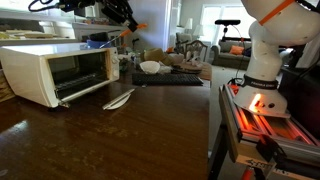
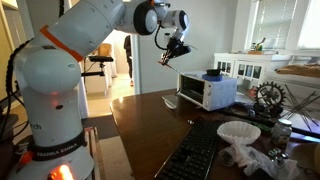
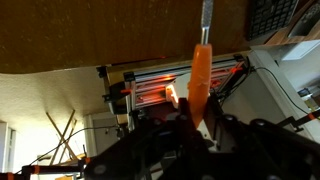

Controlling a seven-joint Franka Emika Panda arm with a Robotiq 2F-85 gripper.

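My gripper is high above the table, at the top of exterior view 1, to the right of the arm's dark wrist cables. It is shut on an orange-handled tool. From the handle a thin metal shaft runs toward the top edge of the wrist view. The fingers are too dark there to make out. Exterior view 2 has the gripper far back, well above the table. On the wooden tabletop lies a slim white utensil or dish, apart from the gripper.
A white toaster oven stands at the table's left in exterior view 1, behind the white piece. Farther back are a black keyboard, a white bowl and clutter. The brown tabletop's front is clear.
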